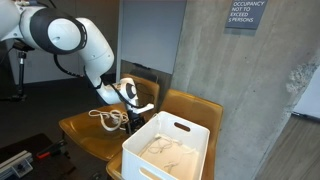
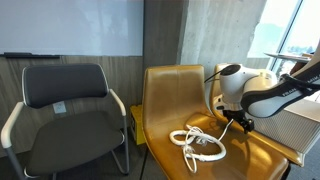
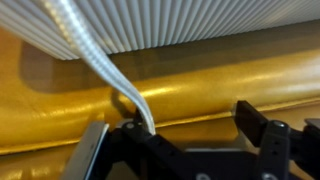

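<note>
A white rope (image 1: 108, 119) lies in loose loops on the tan chair seat; exterior view 2 shows the same rope (image 2: 205, 150). My gripper (image 1: 132, 126) is low over the seat, between the rope loops and the white box (image 1: 150, 130). In the wrist view the gripper stands open, fingers wide apart, with the tan chair edge (image 3: 190, 85) beyond them. A white braided strip (image 3: 100, 55) runs down to the left finger; whether it belongs to the rope I cannot tell. The gripper (image 2: 243, 122) is partly hidden in exterior view 2.
The open white box sits on a second tan chair (image 1: 197, 107) and has thin pale strands (image 1: 170, 154) inside. A dark armchair (image 2: 70, 105) stands apart at the left of exterior view 2. Chair backs rise behind the seats.
</note>
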